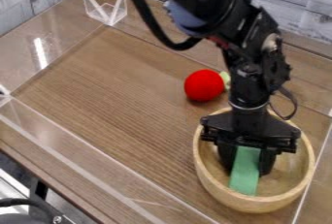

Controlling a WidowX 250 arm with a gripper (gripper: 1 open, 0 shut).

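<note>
A cream bowl [282, 194] sits at the lower right of the camera view. Inside it my black gripper [251, 148] reaches down, shut on a green object [244, 176]. The fingertips are partly hidden by the green object. A red ball-like object [204, 85] lies behind the bowl, with a small pale green piece beside it, partly hidden by my arm.
The wooden table [104, 121] is clear across the left and middle. A clear plastic container [108, 5] stands at the back left. Dark hardware shows at the lower left edge.
</note>
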